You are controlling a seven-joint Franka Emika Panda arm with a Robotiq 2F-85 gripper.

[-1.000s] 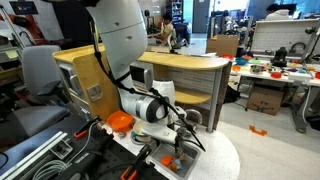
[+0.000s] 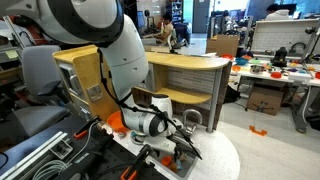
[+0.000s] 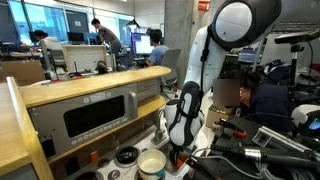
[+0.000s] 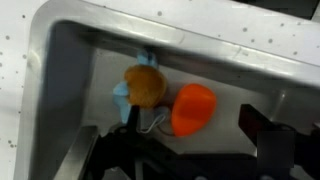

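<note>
In the wrist view a grey metal basin [image 4: 235, 52] holds a round orange-brown item [image 4: 146, 86] with light blue material around it, and a smooth red-orange item [image 4: 193, 109] to its right. My gripper is open above them. Its dark fingers [image 4: 262, 135] stand far apart, with the red-orange item in the gap as seen from above; no hold shows. From exterior view 1, the gripper [image 2: 172, 153] is low over the basin and partly hides its contents. Exterior view 2 shows the gripper [image 3: 178, 158] low beside the counter items, its fingertips hard to make out.
A faucet [image 2: 189, 118] rises behind the basin. A white pot [image 3: 152, 163] stands close to the arm in exterior view 2. An orange bowl lies left of the arm. Open white counter [image 2: 225, 145] lies to the right.
The arm has come down and a little left in exterior view 1, now covering more of the basin. The gripper shows no hold on anything.
</note>
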